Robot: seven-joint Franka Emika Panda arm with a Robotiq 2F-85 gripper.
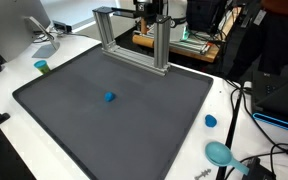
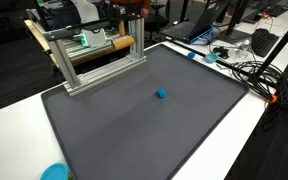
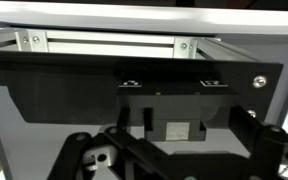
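In the wrist view my gripper stands open, its dark fingers spread at either side. Between and beyond them is a black block with a pale square [image 3: 177, 130], set against a long black panel [image 3: 74, 85]; whether they touch the fingers I cannot tell. A small blue object [image 1: 110, 96] lies alone on the dark grey mat [image 1: 134, 135], also visible as a blue spot [image 2: 162, 93] in the second exterior view. The silver frame [image 1: 134, 60] stands at the mat's far edge in exterior view 1. My arm is hard to make out against the dark parts above it.
Off the mat lie another blue piece [image 1: 211, 121] and a turquoise ladle-like item [image 1: 224, 157], near black cables [image 1: 246, 105]. A green container [image 1: 42, 66] stands beyond the opposite side. An orange cylinder [image 1: 143, 41] is behind the frame. Most of the mat is bare.
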